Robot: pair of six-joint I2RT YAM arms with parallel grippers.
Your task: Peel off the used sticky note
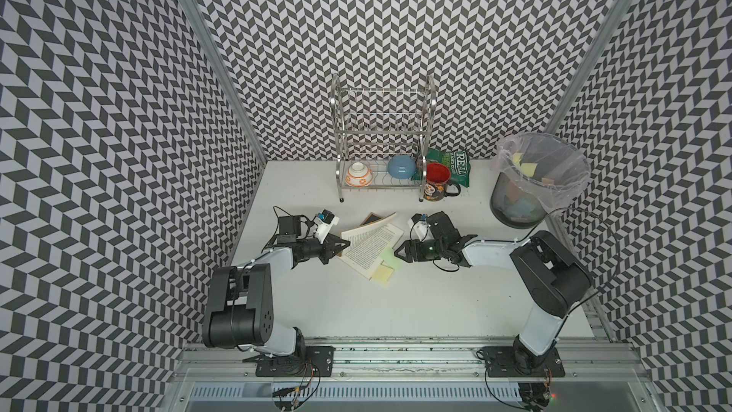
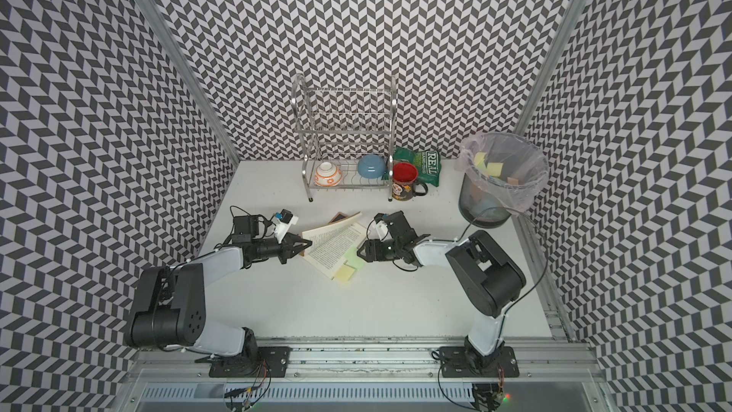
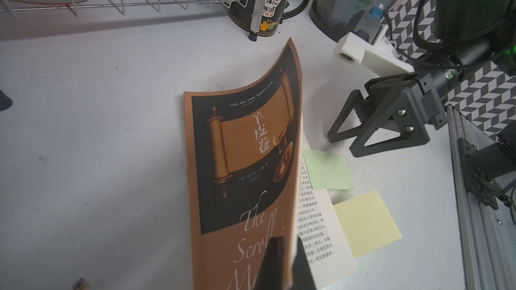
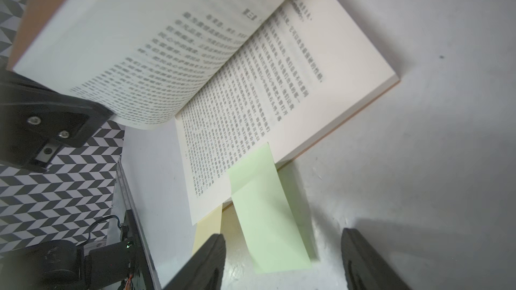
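An open book (image 4: pixel 285 69) lies on the table, its cover (image 3: pixel 242 150) and front pages lifted and curved. My left gripper (image 1: pixel 340 246) is at the book's left, shut on the raised cover edge or against it; its fingertips are partly hidden in the left wrist view. A green sticky note (image 4: pixel 263 214) sticks out from the right-hand edge of the pages, and a yellow note (image 3: pixel 365 220) protrudes below it. My right gripper is open just to the right of the book, its fingers either side of the green note's outer part, with nothing held.
At the back stand a wire rack (image 1: pixel 381 131) with two bowls and a dark mug (image 1: pixel 437 187) beside a green bag (image 1: pixel 457 164). A lined bin (image 1: pixel 518 198) with paper scraps is at the back right. The table's front is clear.
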